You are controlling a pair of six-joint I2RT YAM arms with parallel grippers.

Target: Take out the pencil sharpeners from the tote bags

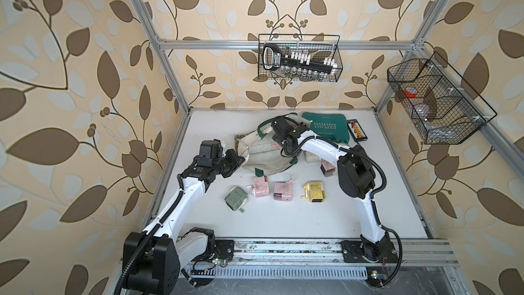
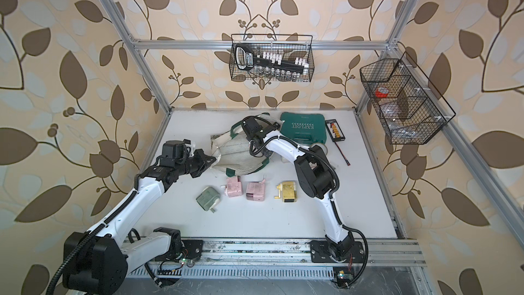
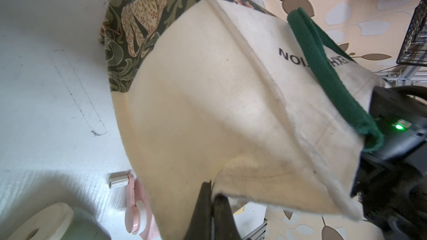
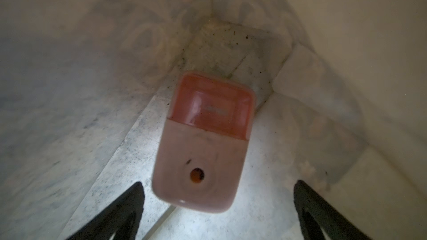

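Observation:
The cream tote bag [image 1: 264,155] with green handles lies on the table, its mouth held up by my left gripper, which is shut on the cloth edge. Down inside the bag my right gripper is open. Between and just beyond its fingertips a pink pencil sharpener [image 4: 202,160] with a red clear drawer rests on the bag's bottom; the fingers do not touch it. Outside, in front of the bag, sit a green sharpener [image 1: 236,198], two pink sharpeners [image 1: 261,186] [image 1: 283,191] and a yellow sharpener [image 1: 314,191].
A dusky pink sharpener [image 1: 328,168] and a pale one [image 1: 311,157] stand right of the bag, partly under my right arm. Behind are a teal case [image 1: 327,125] and a small black box [image 1: 357,130]. The table's front strip is clear.

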